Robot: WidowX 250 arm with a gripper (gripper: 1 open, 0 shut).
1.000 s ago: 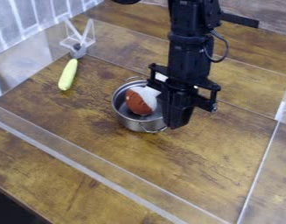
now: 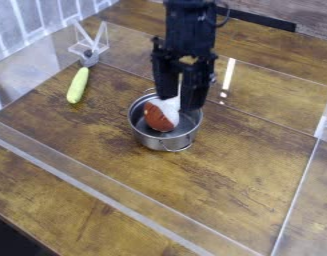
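Note:
A steel pot (image 2: 179, 136) sits in the middle of the table, holding a red and white object (image 2: 160, 116). My black gripper (image 2: 181, 88) hangs above the pot, blurred, so whether it is open or shut is hard to make out. A pale yellow-green vegetable (image 2: 78, 86) lies at the upper left, below a small white rack-like object (image 2: 90, 46).
The wooden table (image 2: 253, 170) is clear at the right and in front. Clear panels or strips run along its edges and across the foreground.
The arm has risen and moved left, from the right side of the pot to above it. The pot and its contents look to be in place.

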